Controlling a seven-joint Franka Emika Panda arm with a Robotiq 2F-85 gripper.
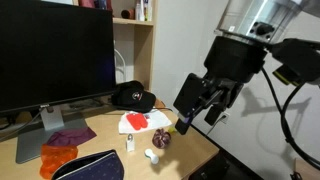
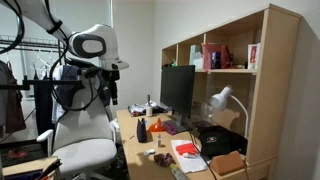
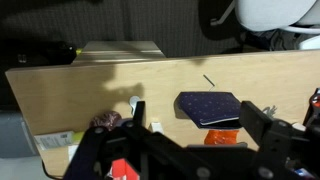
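Observation:
High over the desk (image 3: 70,88), my gripper stands open with nothing between its fingers. In exterior view 1 the gripper (image 1: 203,112) hangs at the right, clear of everything below. A dark blue pouch (image 1: 95,168) lies near the desk's front, beside an orange item (image 1: 57,160) and a maroon cloth (image 1: 72,136). A dark purple round item (image 1: 161,139), a small white item (image 1: 152,156) and a slim white item (image 1: 130,143) lie to the right. In the wrist view the pouch (image 3: 208,107) appears between and beyond the fingers.
A large monitor (image 1: 55,55) stands at the desk's back, with a black cap (image 1: 132,97) beside it. Red items (image 1: 137,121) rest on a white sheet (image 1: 156,119). A shelf unit (image 2: 268,80), a lamp (image 2: 220,101) and a white chair (image 2: 85,130) surround the desk.

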